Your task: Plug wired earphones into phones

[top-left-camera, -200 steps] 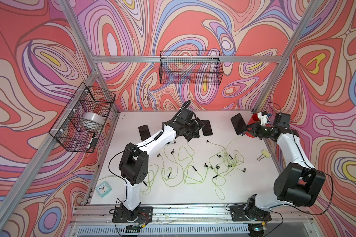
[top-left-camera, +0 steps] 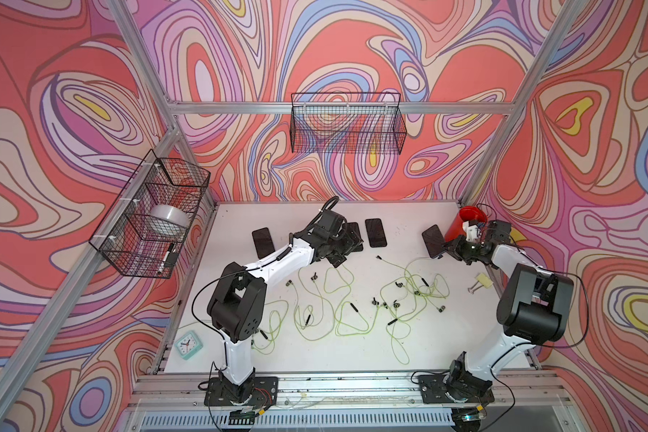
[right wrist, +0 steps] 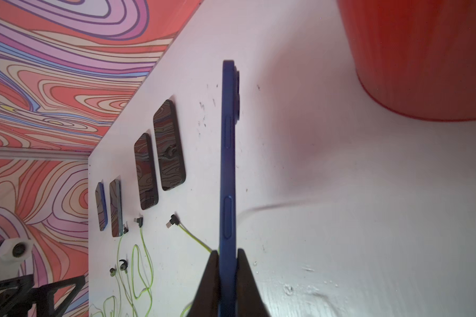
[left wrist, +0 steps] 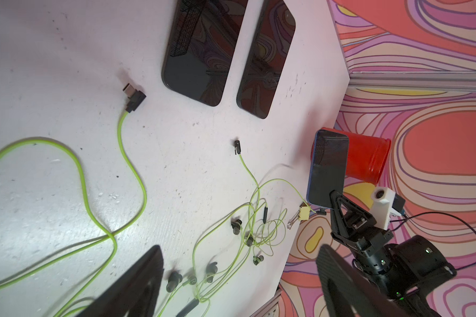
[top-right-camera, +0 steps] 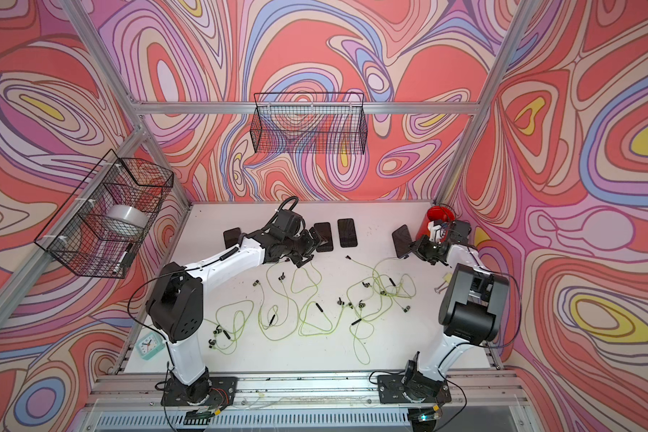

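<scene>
My right gripper is shut on a blue-edged phone (right wrist: 228, 158), held edge-on in the right wrist view. From the left wrist view, this phone (left wrist: 328, 168) hangs in front of the red bucket, and a black plug (left wrist: 321, 212) on a green cable meets its lower end. How fully it is seated cannot be seen. My left gripper stands open above the table, empty between its fingers. Below it lie two dark phones (left wrist: 205, 52), a loose angled plug (left wrist: 134, 100) and another loose plug (left wrist: 237, 147).
A red bucket (top-left-camera: 468, 219) stands at the back right, close to the held phone. A yellow binder clip (top-left-camera: 481, 282) lies at the right edge. Green cables with earbuds tangle across the table's middle and front. A teal clock (top-left-camera: 188, 345) sits front left.
The right arm has brought its phone, cable attached at the end, lower and nearer the table front. My left gripper has shifted slightly left and toward the front, still open.
</scene>
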